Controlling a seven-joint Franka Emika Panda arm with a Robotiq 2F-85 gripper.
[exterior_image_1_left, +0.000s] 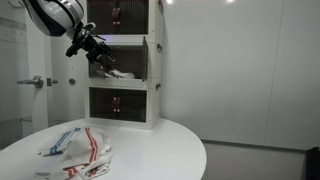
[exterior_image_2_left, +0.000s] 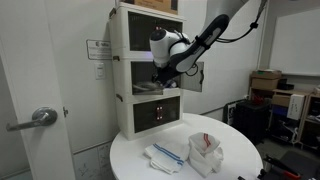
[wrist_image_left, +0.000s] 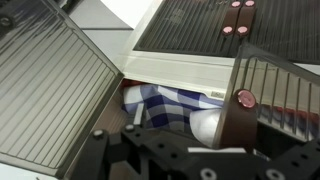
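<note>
A white cabinet (exterior_image_1_left: 120, 40) with dark ribbed doors stands on the table, its middle compartment open. My gripper (exterior_image_1_left: 106, 60) is at the mouth of that compartment, fingers open. In the wrist view a blue-and-white checked cloth (wrist_image_left: 172, 106) lies inside, with a rounded white item (wrist_image_left: 205, 124) to its right. The gripper's dark body fills the bottom of that view and covers part of the contents. No object shows held. On the table lie a white cloth with blue stripes (exterior_image_2_left: 165, 157) and a crumpled white cloth with red marks (exterior_image_2_left: 206, 153).
Open ribbed door panels flank the compartment, the left one (wrist_image_left: 55, 90) and the right one (wrist_image_left: 280, 95) close to the gripper. The right side of the round white table (exterior_image_1_left: 165, 150) is clear. A door handle (exterior_image_2_left: 38, 119) stands at the far left.
</note>
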